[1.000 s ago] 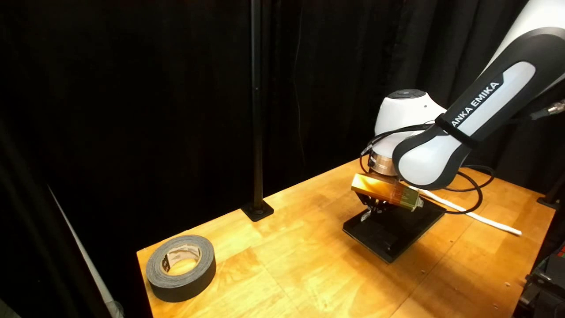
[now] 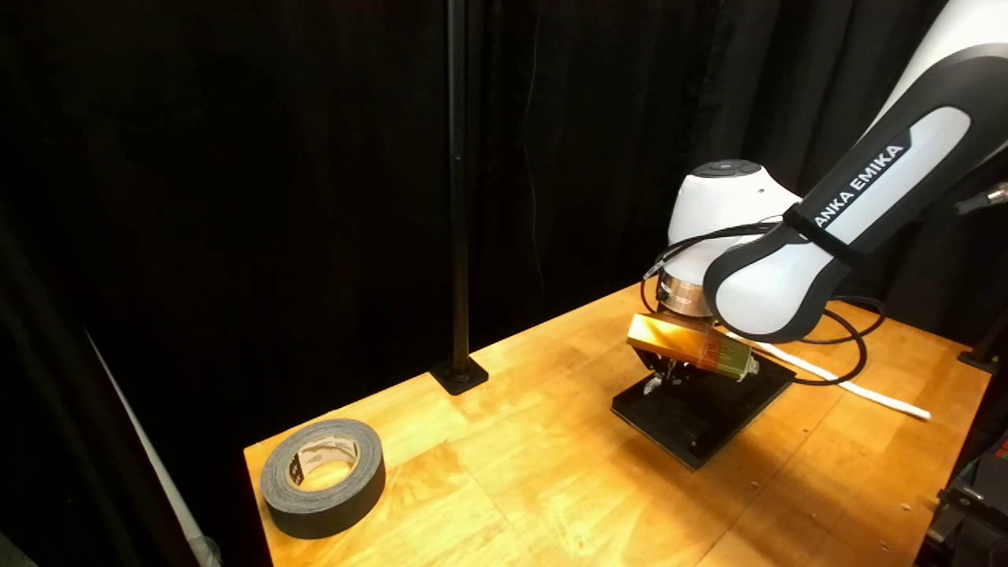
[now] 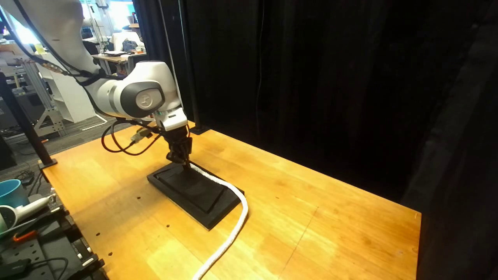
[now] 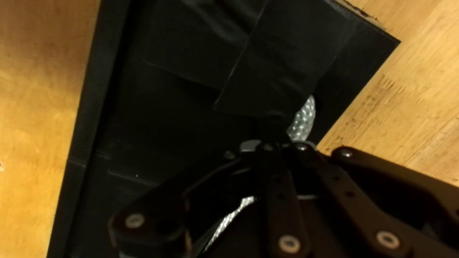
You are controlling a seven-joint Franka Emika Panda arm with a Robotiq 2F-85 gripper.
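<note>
A white braided rope (image 3: 239, 221) runs across the table and up onto a black tray-like board (image 3: 198, 189). Its far end reaches my gripper (image 3: 187, 166), which is low over the board with its fingers pointing down. In the wrist view the gripper is shut. A rounded piece of the rope (image 4: 303, 118) shows just beyond the fingertips, and more of it appears below them. The fingers cover the stretch between, so whether they touch or pinch it cannot be told. Exterior view 1 shows the board (image 2: 694, 430) and part of the rope (image 2: 879, 397) behind the arm.
A roll of grey tape (image 2: 323, 477) lies at the table's far corner from the arm. A black post (image 2: 459, 373) stands at the table's edge near the curtain. Dark cables loop beside the wrist. Much of the wooden tabletop (image 3: 317, 224) is bare.
The arm's forearm and wrist are very slightly lower and farther to the right in exterior view 1 than about a second ago. Board, rope and tape look unmoved.
</note>
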